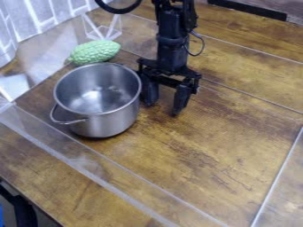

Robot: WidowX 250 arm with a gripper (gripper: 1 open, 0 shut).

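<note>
A large steel pot (pixel 101 99) with a wire handle stands on the wooden table at left of centre. My black gripper (pixel 166 89) is low over the table just right of the pot, its body reaching close to the rim. Its fingers are open, and I cannot see anything clearly held. Behind the pot lies a pale green bumpy object (pixel 97 52), resembling a toy corn cob or gourd.
The wooden table (pixel 213 168) is bare to the right and front. Clear panels or sheeting border the upper left, and a small white object (pixel 13 86) sits at the left edge.
</note>
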